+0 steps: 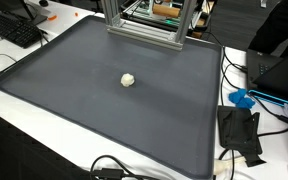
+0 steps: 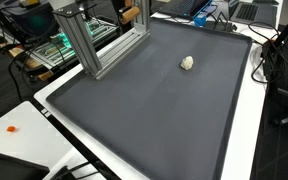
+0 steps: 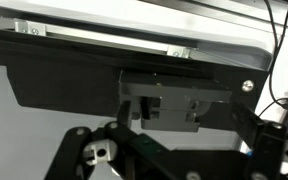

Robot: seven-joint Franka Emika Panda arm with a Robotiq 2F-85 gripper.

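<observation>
A small, cream-white lumpy object [image 1: 127, 80] lies alone on the grey table mat [image 1: 74, 110]. In exterior view 2 the same white lump [image 2: 187, 62] sits toward the far side of the mat. My gripper shows only in the wrist view, along the bottom, its dark fingers spread apart to left and right. No held object can be made out between them. The white lump does not appear in the wrist view, which looks onto a dark bar and metal rails.
A metal frame [image 2: 112, 48] stands at one edge of the mat. Beside the mat in exterior view 1 are a keyboard [image 1: 12, 29], a blue item [image 1: 241, 98], a black item [image 1: 239, 130] and loose cables. Most of the mat is bare.
</observation>
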